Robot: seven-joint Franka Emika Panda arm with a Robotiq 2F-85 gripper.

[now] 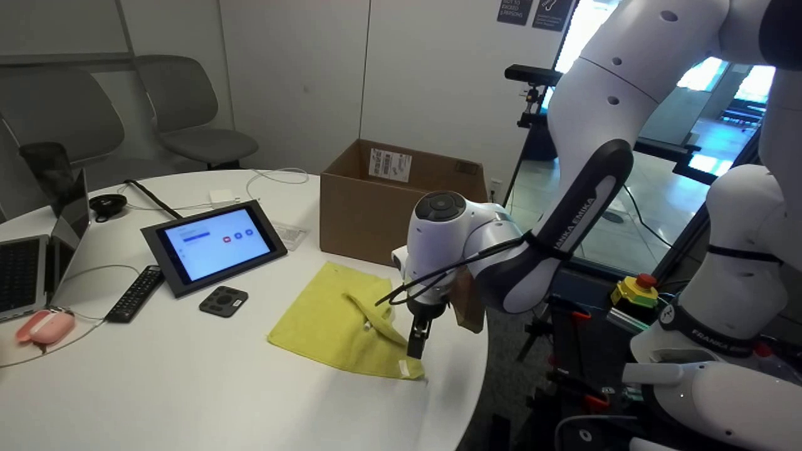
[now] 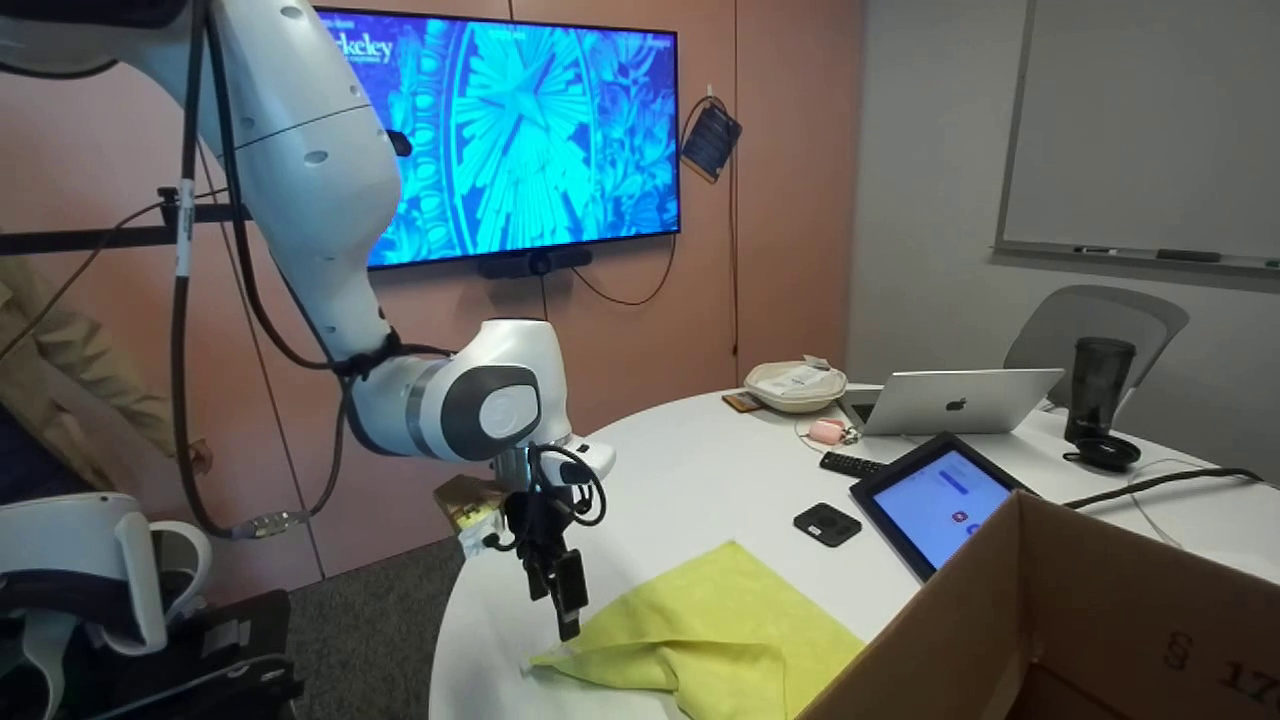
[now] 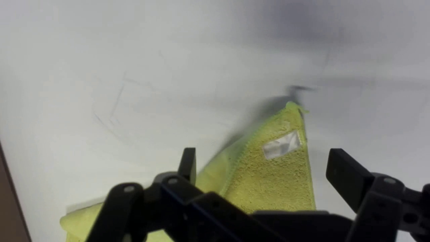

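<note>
A yellow-green cloth (image 1: 319, 316) lies on the white round table, partly folded over on itself near its middle. In the wrist view one corner of the cloth (image 3: 274, 177), bearing a small white label (image 3: 282, 145), points up between my spread fingers. My gripper is open, with neither finger closed on the fabric. From exterior view 2, the gripper (image 2: 567, 612) hangs fingers down just over the cloth's near-left corner, close to the table's edge. Whether the fingertips touch the cloth cannot be told.
An open cardboard box (image 1: 391, 214) stands behind the cloth. To the left are a tablet (image 1: 218, 240), a black remote (image 1: 135, 293), a small dark puck (image 1: 223, 300) and a laptop (image 2: 954, 402). Bare table (image 1: 225, 391) stretches in front of the cloth.
</note>
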